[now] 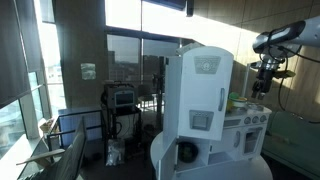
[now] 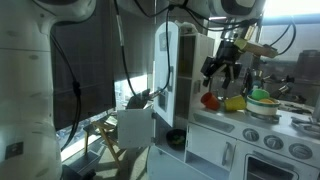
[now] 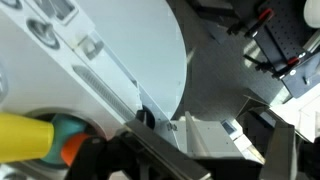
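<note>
My gripper (image 2: 222, 76) hangs above the toy kitchen counter, over the cups and clear of them. In the wrist view its two dark fingers (image 3: 150, 152) stand apart, with the white kitchen's edge visible beyond the gap and nothing held. A red cup (image 2: 210, 101) lies on the counter beside a yellow cup (image 2: 235, 103). To their right is a green and white pot (image 2: 262, 98) with something orange in it. The wrist view has the yellow cup (image 3: 25, 135) at lower left, near a teal thing (image 3: 65, 130) and an orange-red one (image 3: 73, 148).
A white toy fridge (image 1: 200, 85) stands tall left of the counter. A low cabinet door (image 2: 137, 128) is swung outward, and a dark round pot (image 2: 177, 137) sits inside. Stove knobs (image 2: 272, 141) line the kitchen's front. A round white tabletop lies before it.
</note>
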